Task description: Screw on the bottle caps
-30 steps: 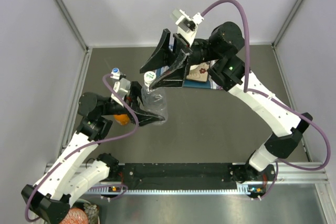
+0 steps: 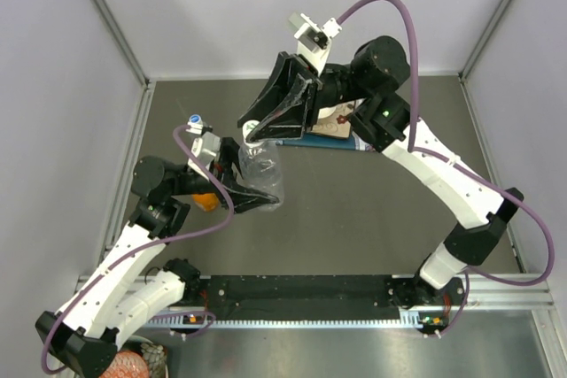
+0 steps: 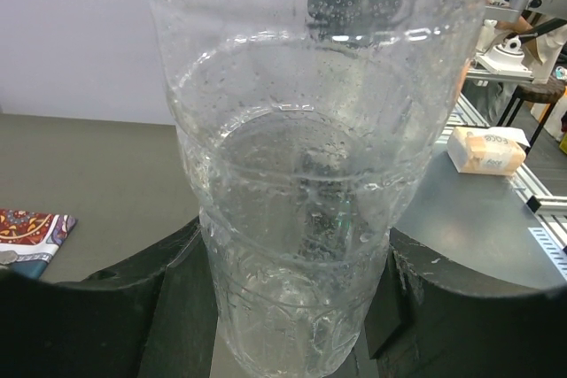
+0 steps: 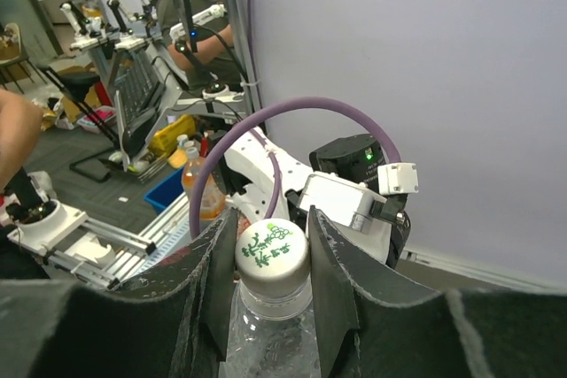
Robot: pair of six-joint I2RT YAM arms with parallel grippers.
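Note:
A clear plastic bottle (image 2: 263, 174) stands upright near the middle, with my left gripper (image 2: 244, 185) shut on its body; the left wrist view shows the wet, ridged plastic (image 3: 292, 183) between the fingers. My right gripper is shut on the white cap (image 4: 273, 254) with a green print, at the top of that bottle. Whether the cap is fully seated cannot be told. Another bottle, with a blue cap (image 2: 195, 119), and a separate orange object are partly hidden behind the left arm.
A printed cloth (image 3: 27, 235) and flat items lie at the back of the table (image 2: 372, 219), partly under the right arm. The table's right and front middle are bare. Walls enclose the sides and back.
My right gripper has shut on the white cap, its fingers moving together from a wider opening a second ago. The left arm and bottle have stayed in place.

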